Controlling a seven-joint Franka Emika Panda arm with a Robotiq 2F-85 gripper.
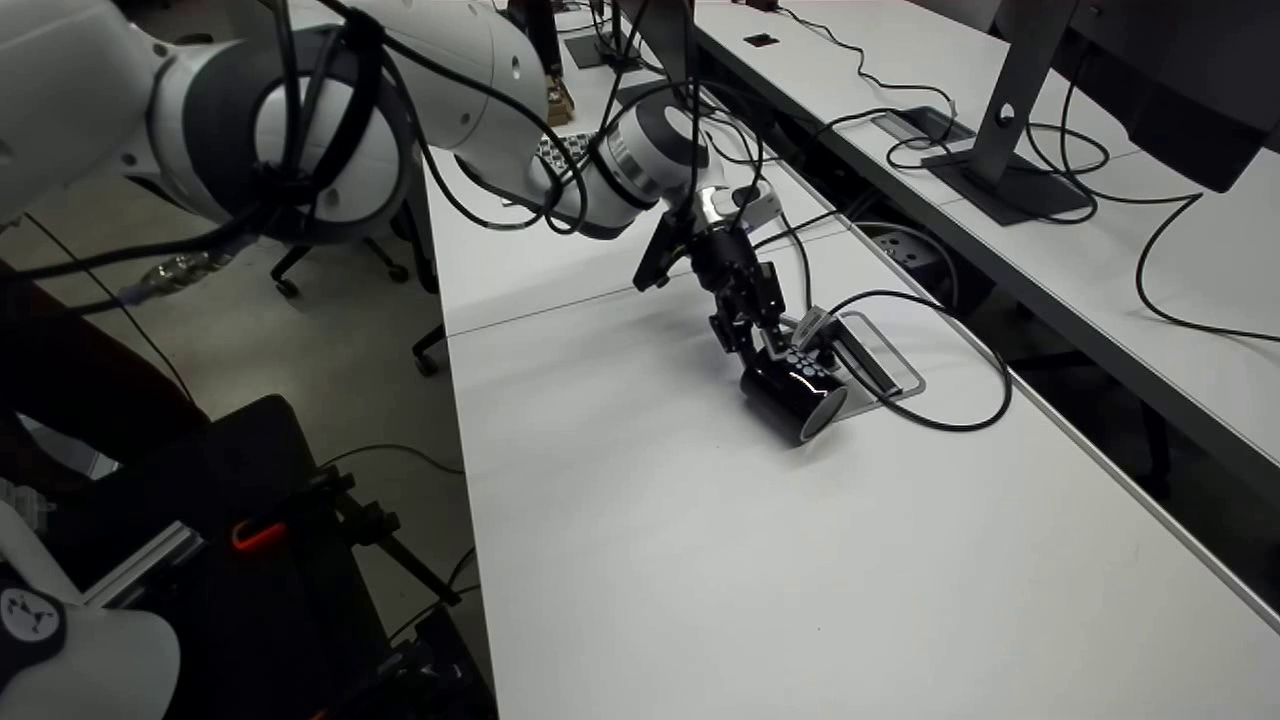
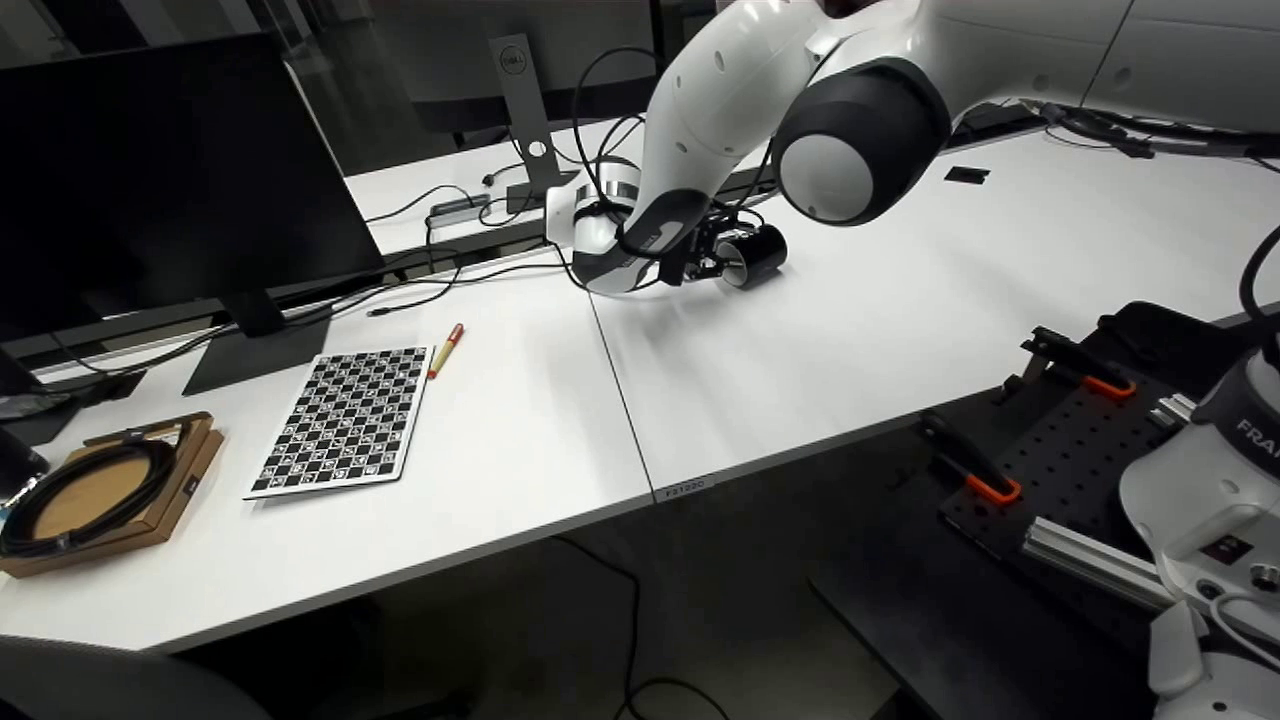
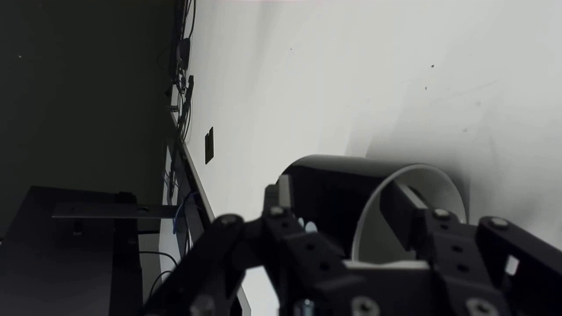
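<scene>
A black mug with a pale inside lies on its side on the white table, beside the table's cable hatch. In the wrist view the mug's mouth faces my gripper. The fingers stand apart across the near wall: one finger reaches into the mouth, while the other finger is outside along the black wall. Whether either finger touches the mug cannot be told. Exterior view 2 shows the mug right of the gripper, in plain view.
A black cable loops over the cable hatch close to the mug. A checkered board and a red-and-yellow pen lie on the other table section. Table surface in front of the mug is clear.
</scene>
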